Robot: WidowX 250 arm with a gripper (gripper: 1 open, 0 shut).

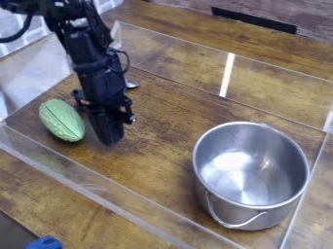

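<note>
My black gripper [107,126] is low over the wooden table [156,175] at the left, just to the right of a pale green ridged vegetable-like object [61,121]. Its fingertips look shut, with nothing visible between them. A small silver piece [131,84] shows behind the gripper; the red object it belongs to is hidden by the gripper. A large steel pot [250,165] with a wire handle stands at the right.
Clear low walls border the work area. The middle and back of the table are open. A blue object [43,242] lies at the bottom left corner, outside the walls.
</note>
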